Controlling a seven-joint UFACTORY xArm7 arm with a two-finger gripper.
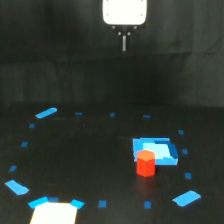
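A red block (146, 163) with a flat, angular top stands on the dark surface, right of centre. Directly behind it lies a shallow blue tray (173, 152) with a pale inner area, partly hidden by the block. High above and beyond them, against the dark backdrop, hangs the white end of the arm (125, 12), cut off by the top edge. Below it a thin grey tip, my gripper (124, 43), points down, far from the block and touching nothing. At this size I cannot tell how its fingers stand.
Small blue squares of tape mark out the dark surface, with longer strips at the far left (46, 113), left (17, 187) and right (186, 198). A pale object (54, 213) is at the front left edge. The middle left is clear.
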